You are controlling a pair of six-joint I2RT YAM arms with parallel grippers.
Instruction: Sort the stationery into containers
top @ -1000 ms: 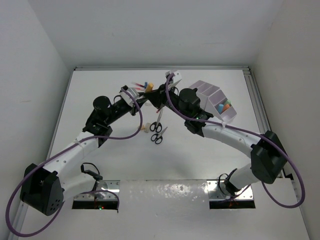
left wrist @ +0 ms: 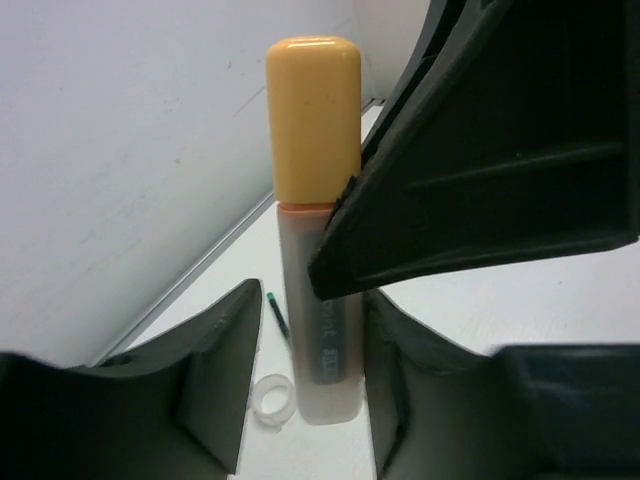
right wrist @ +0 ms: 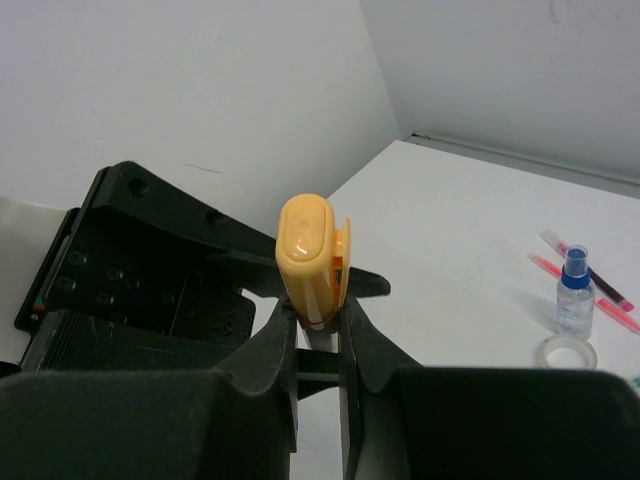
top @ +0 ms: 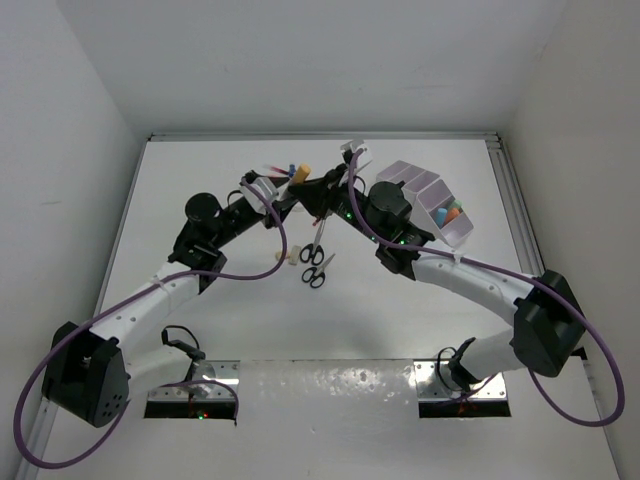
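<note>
A yellow-capped pen or marker with a translucent body [left wrist: 315,120] is held upright where my two grippers meet, in the middle of the top view. My left gripper [top: 280,195] and my right gripper [top: 310,192] are both at it, fingers crossing close around it. In the left wrist view a black finger lies against the body below the cap; in the right wrist view the yellow top [right wrist: 310,250] sits between dark fingers. Whether each finger grips it is unclear. A white compartment organizer [top: 455,230] holding several coloured items stands at the right.
Two pairs of scissors [top: 318,277] and small beige pieces [top: 293,254] lie in the middle of the table. A clear bottle [right wrist: 574,300], a tape roll [right wrist: 565,350] and pink pens [right wrist: 615,312] lie at the back. The table's left and front are mostly clear.
My right arm has shifted slightly rightward over the last second. The left gripper and the yellow-capped item are nearly unchanged.
</note>
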